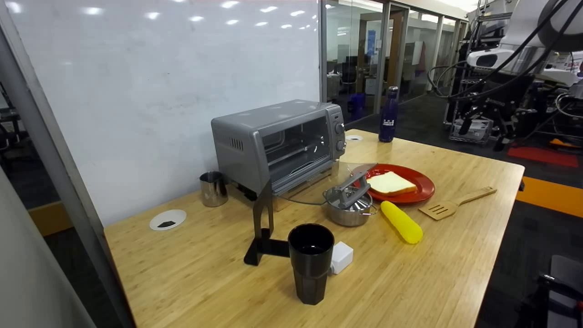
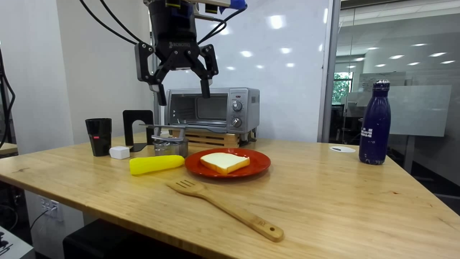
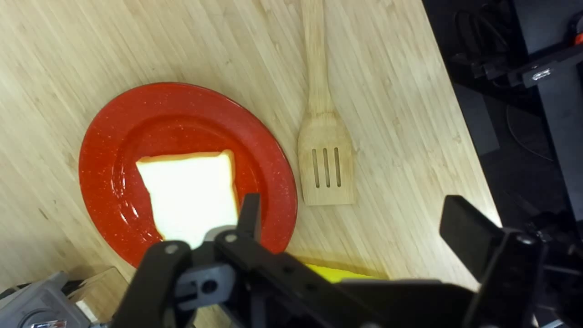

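Note:
High above the table, my gripper [image 2: 184, 97] stands open with its fingers wide apart and nothing between them. A slice of bread [image 2: 225, 161] lies flat on a red plate [image 2: 257, 164]. In front of the plate is a wooden spatula [image 2: 235, 209], its slotted end towards a yellow object [image 2: 156, 164]. Seen from the wrist, the open gripper has one finger overlapping the plate's edge and the other over the table's edge, while the spatula [image 3: 326, 158] shows between them. The arm hides most of the yellow object [image 3: 344, 273] there.
A toaster oven [image 1: 278, 145] has its glass door lowered, reaching over a metal pot [image 1: 350, 210]. A black cup [image 1: 311, 262], a white block [image 1: 342, 257], a black stand [image 1: 263, 224] and a metal pitcher [image 1: 213, 188] stand leftward. A blue bottle [image 2: 375, 125] is at the right; table around it is clear.

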